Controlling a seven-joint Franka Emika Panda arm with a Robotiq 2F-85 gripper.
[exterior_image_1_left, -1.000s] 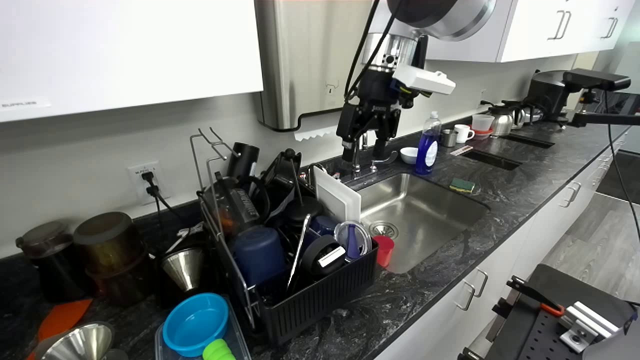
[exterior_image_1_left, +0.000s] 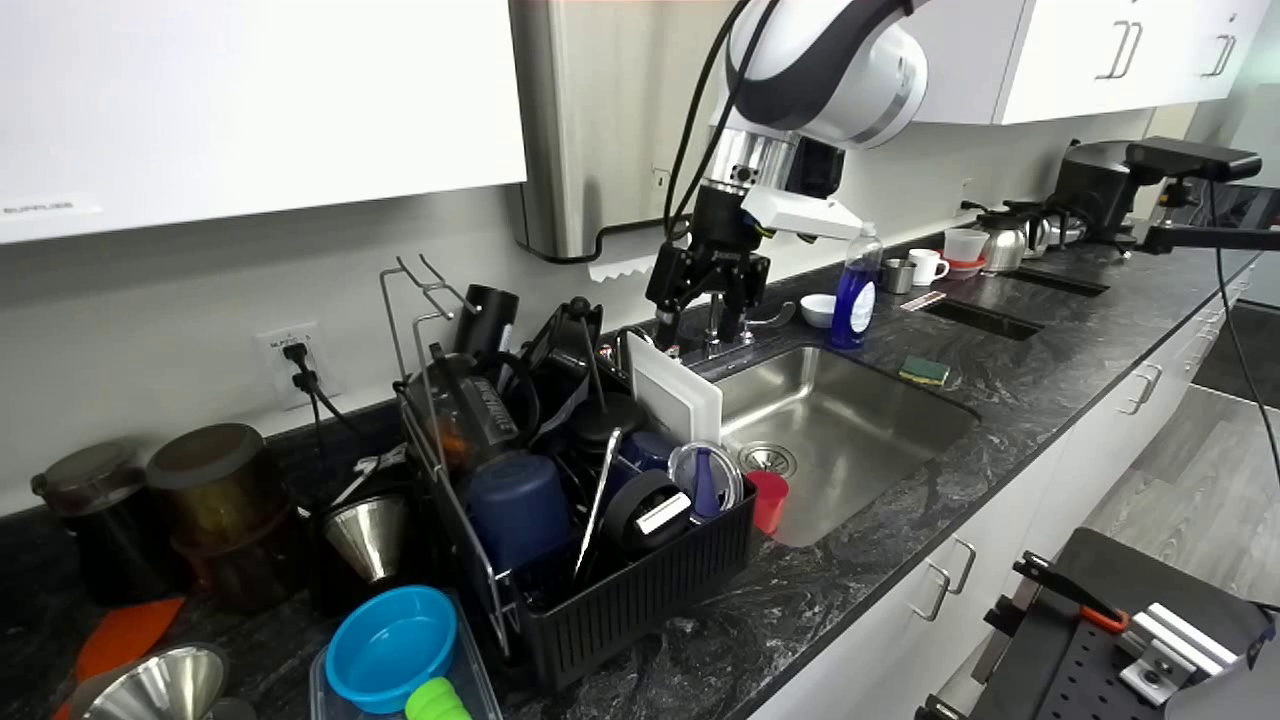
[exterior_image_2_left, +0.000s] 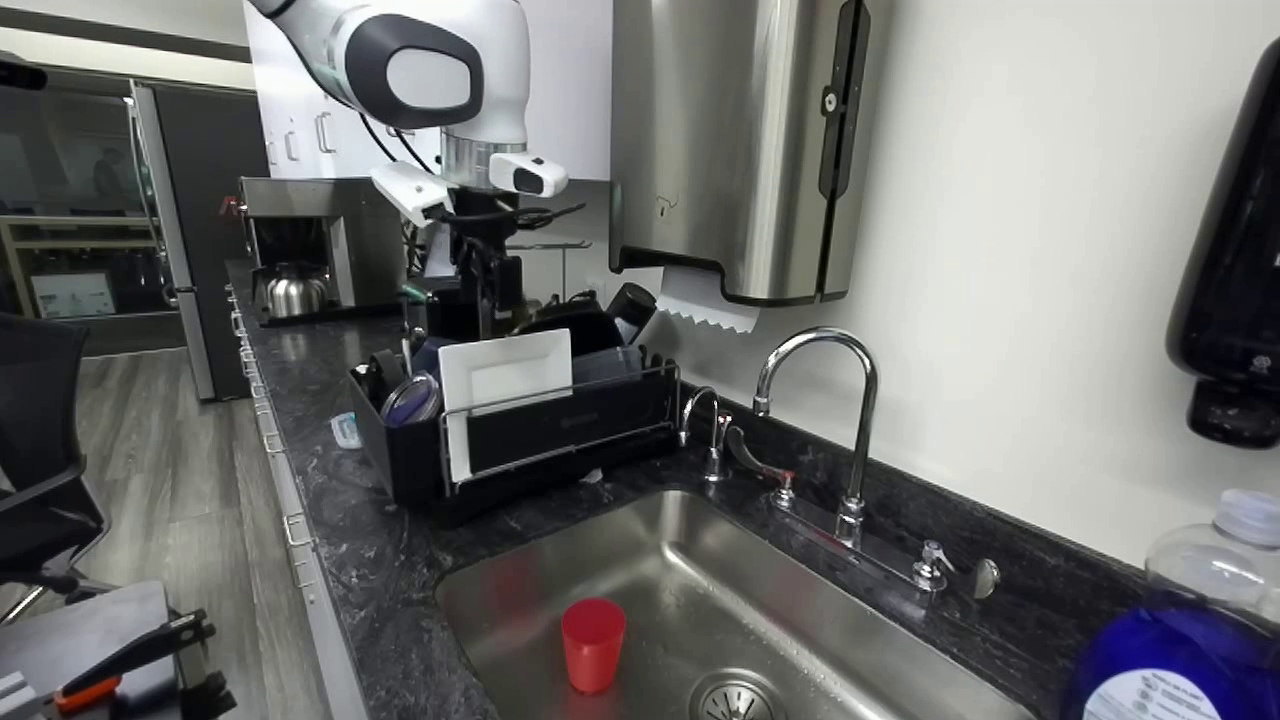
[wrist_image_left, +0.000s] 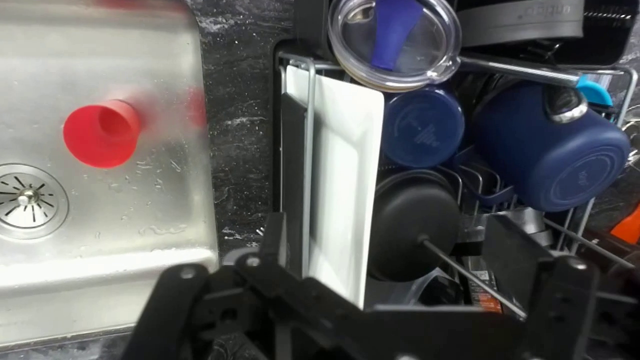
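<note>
My gripper (exterior_image_1_left: 705, 326) hangs open above the dish rack with nothing between its fingers. In the wrist view its two fingers (wrist_image_left: 510, 258) stand wide apart, with the white rectangular plate (wrist_image_left: 342, 174) and a black round lid (wrist_image_left: 414, 225) seen below, between them. That plate leans upright at the rack's sink side. A red cup (exterior_image_2_left: 594, 644) stands in the steel sink (exterior_image_2_left: 672, 528), near the drain. Blue mugs (wrist_image_left: 549, 141) rest upside down or tilted in the black dish rack (exterior_image_1_left: 654, 600), beside a clear lid (wrist_image_left: 354, 39).
The faucet (exterior_image_2_left: 858, 420) rises behind the sink, and a towel dispenser (exterior_image_2_left: 720, 132) hangs on the wall over it. Blue dish soap (exterior_image_1_left: 855, 294) and a sponge (exterior_image_1_left: 924, 371) sit beyond the sink. Several kitchen items crowd the counter left of the rack.
In exterior view 1 my arm has moved left and down, bringing the gripper from over the sink side nearer the rack. The dishes and the red cup have not moved.
</note>
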